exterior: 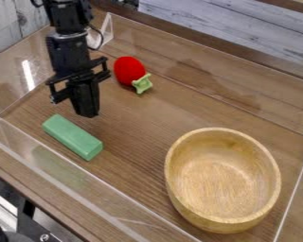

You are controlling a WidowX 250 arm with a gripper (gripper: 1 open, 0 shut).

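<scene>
The black gripper [88, 98] hangs at the upper left over the wooden table, shut, with nothing seen between its fingers. A green block [72, 136] lies just below it, toward the front. A red object [129, 69] with a pale green part lies behind the gripper to its right. A large pale wooden bowl [222, 178] sits at the right front.
The middle and back right of the table [223, 76] are bare wood. A white edge runs along the table's left side, and dark cables show at the bottom left corner.
</scene>
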